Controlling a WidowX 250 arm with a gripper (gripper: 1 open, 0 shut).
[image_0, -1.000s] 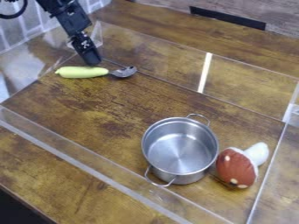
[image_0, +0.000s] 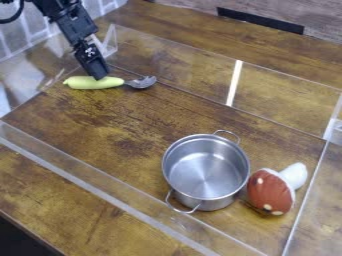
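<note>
My gripper (image_0: 96, 72) reaches down from the top left, its fingertips low over a pale yellow-green elongated object (image_0: 83, 83) on the wooden table, close to it. The gripper is open. A metal spoon or ladle (image_0: 142, 82) lies at the right end of that object. A steel pot (image_0: 205, 175) with two handles stands at the lower middle. A red-and-white toy mushroom (image_0: 273, 192) lies right of the pot.
Clear plastic walls edge the work area of the table (image_0: 94, 170), with a white strip (image_0: 234, 84) at the back. The middle of the table is free.
My gripper has shifted very slightly down toward the yellow-green object. The other things are unmoved.
</note>
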